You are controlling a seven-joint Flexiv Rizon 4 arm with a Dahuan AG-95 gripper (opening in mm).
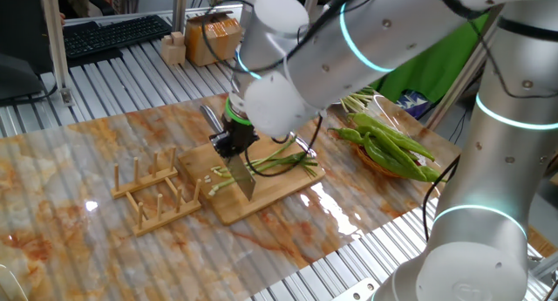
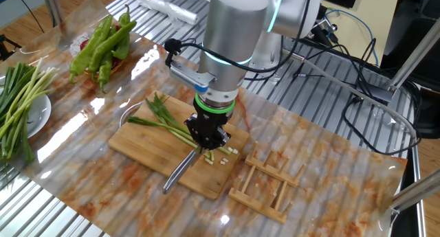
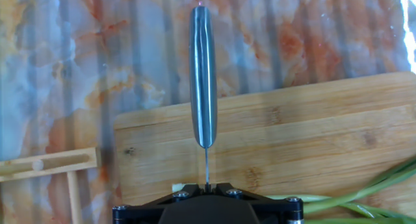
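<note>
A knife with a steel handle [image 3: 203, 78] is clamped in my gripper, which is shut on it. In exterior view 1 its broad blade [image 1: 241, 178] points down toward the wooden cutting board [image 1: 231, 209]; whether the edge touches the board I cannot tell. Green onions [image 2: 165, 121] lie across the board, close beside the gripper. Several short white cut pieces [image 2: 223, 161] are scattered by their ends, on the side toward the wooden rack. In the wrist view the blade is mostly hidden behind the gripper body.
A wooden peg rack [image 2: 265, 189] stands close to the board's end. A basket of green peppers [image 2: 103, 51] and a plate of more green onions [image 2: 40, 117] are on the table's other side. Bare marbled tabletop [image 2: 137, 209] lies in front of the board.
</note>
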